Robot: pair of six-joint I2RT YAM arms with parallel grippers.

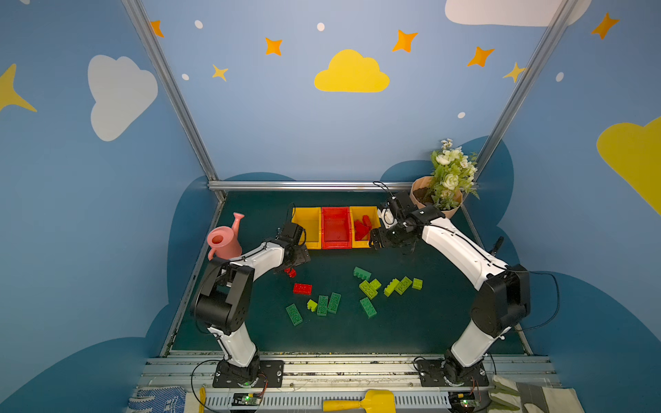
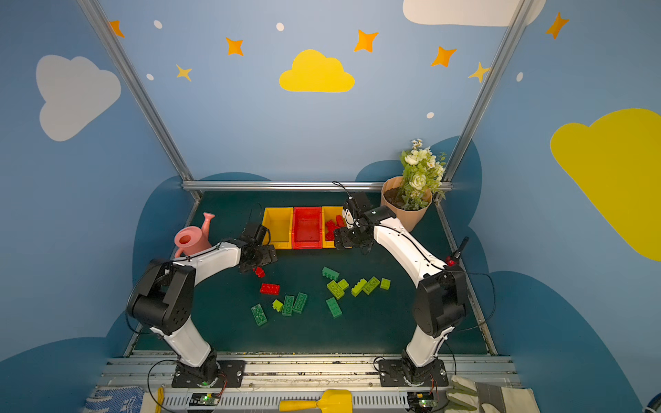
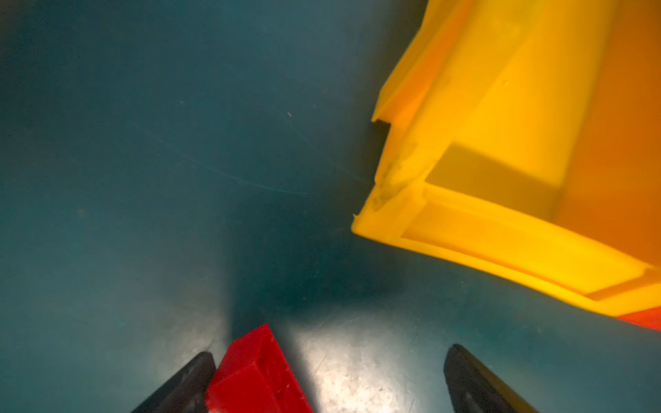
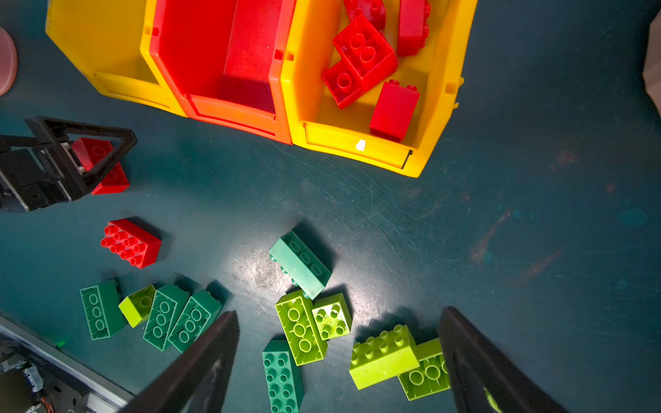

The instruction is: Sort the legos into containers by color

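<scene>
My left gripper stands open close to the front-left corner of the left yellow bin (image 3: 482,254). A red brick (image 3: 265,375) shows between its fingers, right beside the left one; contact cannot be made out. Another red brick (image 4: 130,243) lies on the table in front. Open and empty, my right gripper (image 1: 375,239) hovers by the right yellow bin (image 4: 344,141), which holds several red bricks (image 4: 365,51). The red bin (image 4: 237,113) and left yellow bin look empty. Several dark green bricks (image 4: 301,263) and lime bricks (image 4: 384,359) lie scattered.
The three bins stand side by side at the back middle. A pink watering can (image 1: 223,241) is at the back left and a flower pot (image 1: 423,192) at the back right. Bare table separates the bins from the loose bricks.
</scene>
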